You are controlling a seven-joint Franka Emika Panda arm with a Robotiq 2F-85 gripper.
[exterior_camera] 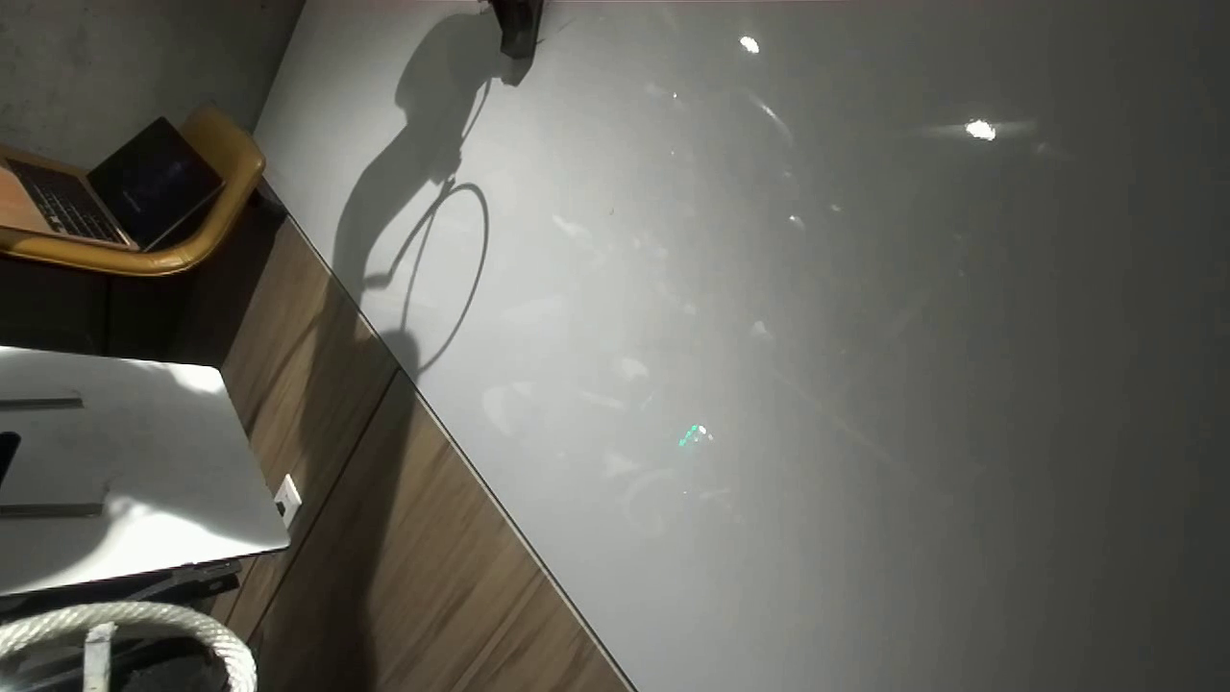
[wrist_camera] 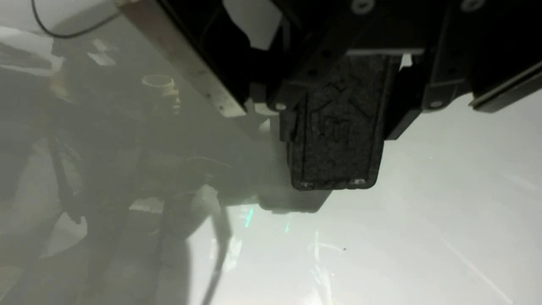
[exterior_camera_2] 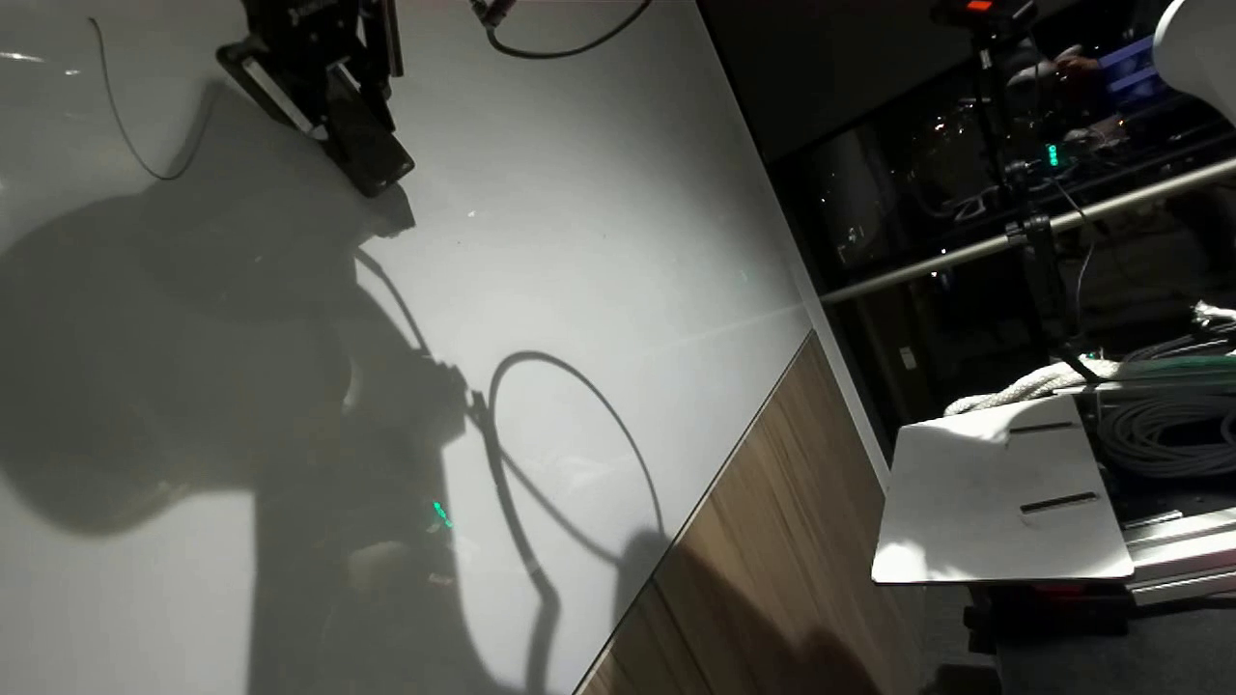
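Note:
A dark, rounded-corner block (wrist_camera: 338,152), resembling a whiteboard eraser, is clasped in my gripper. The gripper is shut on it, one finger along each side, and the block's free end points down the wrist view. Behind it spreads a glossy whitish board (wrist_camera: 432,218) with faint smears. In exterior view 2 the gripper (exterior_camera_2: 330,110) and block (exterior_camera_2: 368,156) are at the upper left. Only the dark tip of the block (exterior_camera: 519,29) enters the top of exterior view 1. Its shadow lies close by; whether it touches the board I cannot tell.
Wood panelling (exterior_camera: 450,519) borders the board along a slanted edge. A laptop (exterior_camera: 156,185) rests on a yellow chair (exterior_camera: 236,150), and a white tabletop (exterior_camera: 127,461) stands nearby. Most of the board is bare, with bright reflections (exterior_camera: 980,131).

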